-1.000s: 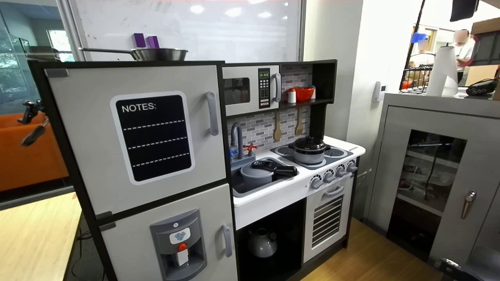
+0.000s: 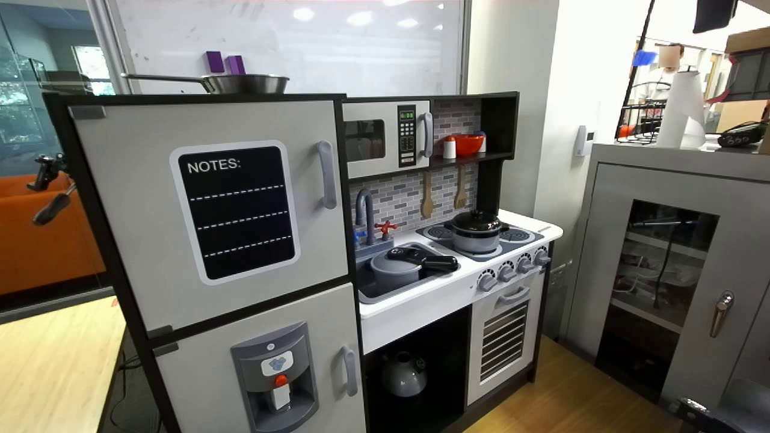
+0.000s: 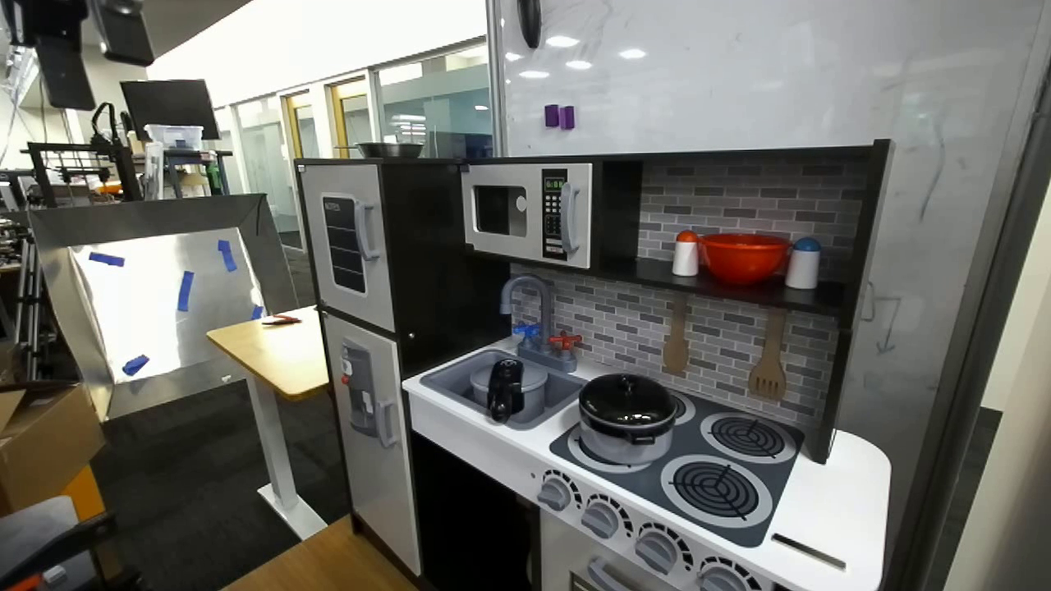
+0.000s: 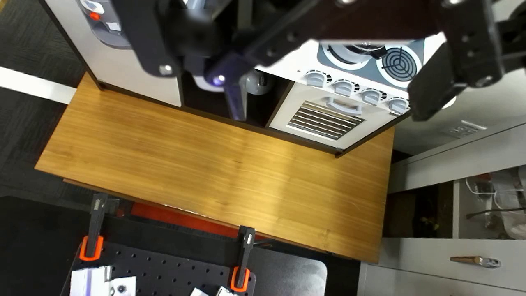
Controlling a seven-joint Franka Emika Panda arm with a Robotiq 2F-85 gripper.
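Wide apart at the top of the wrist view stand the fingers of my gripper, open with nothing between them. The toy kitchen's stove front and oven door (image 4: 325, 118) show behind that gap, well away from the fingertips. A grey pot with a black lid (image 3: 627, 419) sits on a front burner. In the sink is another grey pot (image 2: 395, 270), with a black-handled piece (image 2: 424, 257) on top. Two dark finger-like parts (image 3: 64, 69) hang at the upper left of the second exterior view, clear of the kitchen.
An orange bowl (image 3: 744, 258) stands between two shakers on the shelf. On the fridge top is a steel pan (image 2: 249, 83), and a grey kettle (image 2: 404, 374) sits in the lower opening. The wooden platform (image 4: 222, 172) is bare. A grey cabinet (image 2: 671, 180) flanks the kitchen.
In the first exterior view the kitchen and its items look unchanged. Only a person in the far background at the right has shifted.
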